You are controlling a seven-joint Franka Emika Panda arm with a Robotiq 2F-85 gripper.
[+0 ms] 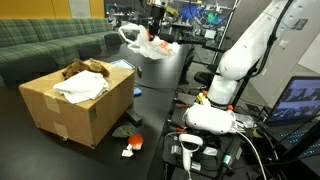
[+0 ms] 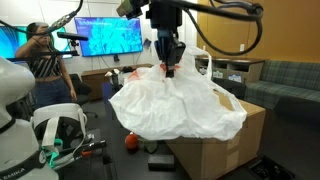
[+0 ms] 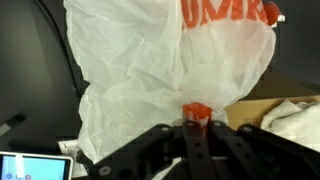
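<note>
A thin white plastic bag [image 1: 148, 42] with red lettering hangs in the air above the dark table. My gripper [image 2: 168, 72] is shut on the gathered top of the bag, which spreads out below the fingers in exterior view 2. Seen from the wrist, the crumpled bag [image 3: 140, 60] fills much of the picture, and some of its red print lies right at the tips of my gripper. The bag looks clear of the tabletop.
A closed cardboard box [image 1: 75, 115] stands on the table, with a brown cloth [image 1: 85, 68] and a white cloth [image 1: 80, 86] on top. A red round object [image 1: 134, 142] lies near it. A lit screen [image 3: 35, 167] shows at the wrist view's corner.
</note>
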